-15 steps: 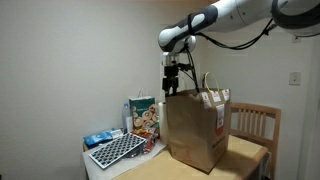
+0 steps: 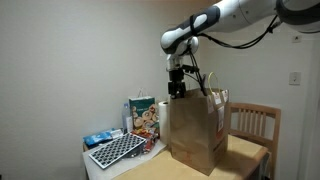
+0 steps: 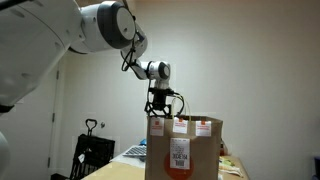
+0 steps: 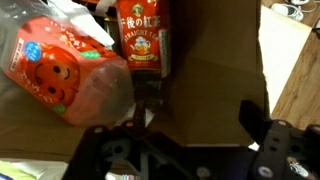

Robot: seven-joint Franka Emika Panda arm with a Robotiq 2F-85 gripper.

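A tall brown paper bag [image 2: 198,132] with red and white labels stands upright on the table. My gripper [image 2: 177,86] points down at the bag's top opening; in the second exterior view the gripper [image 3: 159,104] is at the rim too. Looking into the bag from the wrist, I see a red package with Japanese lettering [image 4: 145,38] and a clear bag with an orange smiling face [image 4: 58,72] beside it. The gripper is open, its fingers wide apart and nothing held between them.
Left of the bag lie a white grid-like rack [image 2: 117,149] and a blue package [image 2: 100,137]. A green patterned bag [image 2: 144,113] and a bottle [image 2: 126,117] stand behind them. A wooden chair [image 2: 256,122] is at the right. Bare tabletop [image 2: 152,170] shows in front.
Over the last second my gripper has shifted slightly to the right at the bag's opening in the first exterior view. The paper bag stays in place.
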